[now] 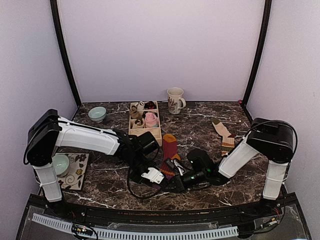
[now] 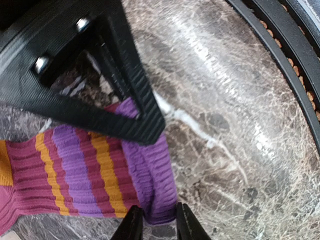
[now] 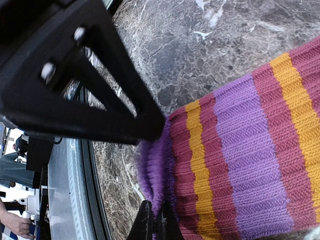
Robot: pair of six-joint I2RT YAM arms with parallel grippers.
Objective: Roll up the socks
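Observation:
A striped maroon, orange and purple sock (image 1: 169, 148) lies flat at the front centre. Its purple end (image 2: 162, 185) is folded up, as the left wrist view shows. My left gripper is at the near end of that fold, fingers around it, partly open. My right gripper is shut on the purple edge of the sock in the right wrist view. In the top view both grippers meet low over the sock and cover its end.
A wooden box (image 1: 144, 133) of rolled socks stands behind, with a mug (image 1: 174, 100) to its right. Two bowls (image 1: 97, 113) sit at left, one on a floral mat (image 1: 75, 182). Other socks (image 1: 227, 145) lie at right.

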